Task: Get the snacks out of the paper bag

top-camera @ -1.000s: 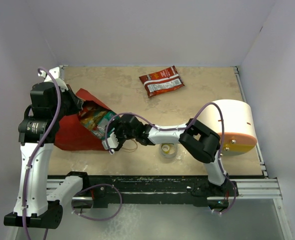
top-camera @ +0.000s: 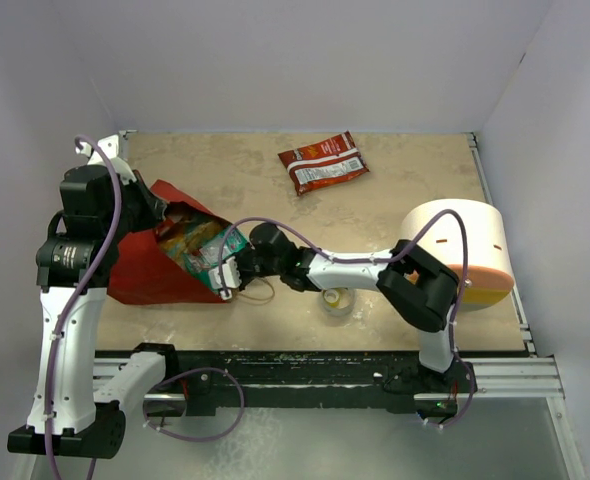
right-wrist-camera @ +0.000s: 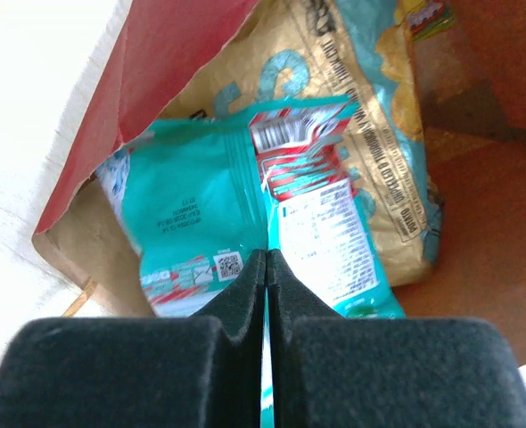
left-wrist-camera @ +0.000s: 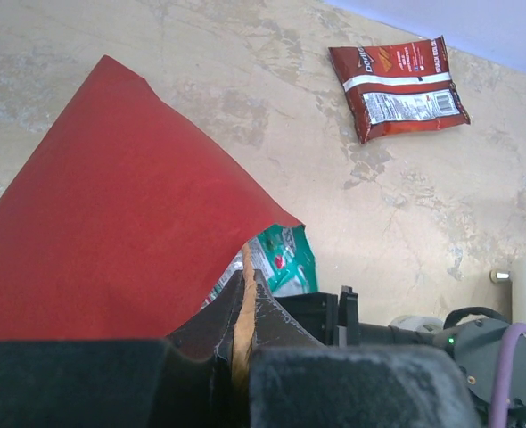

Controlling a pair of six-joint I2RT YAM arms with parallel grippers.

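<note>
The red paper bag (top-camera: 145, 275) lies on its side at the left of the table, mouth facing right. My left gripper (top-camera: 160, 208) is at its upper rim, shut on the bag's edge, a brown strip between the fingertips. My right gripper (top-camera: 233, 270) is at the mouth, shut; in the right wrist view its fingertips (right-wrist-camera: 266, 263) lie over a teal snack pack (right-wrist-camera: 192, 196), with nothing clearly between them. A tan pack (right-wrist-camera: 379, 160) lies deeper inside. A red-brown snack bag (top-camera: 323, 162) lies outside on the table.
A white rounded object (top-camera: 450, 235) stands at the right, with a roll of tape (top-camera: 338, 304) below the right arm. The back middle of the table is largely clear around the loose snack bag.
My right gripper and arm have shifted slightly to the right, and more of the teal pack shows at the bag's mouth. The left arm has stayed still.
</note>
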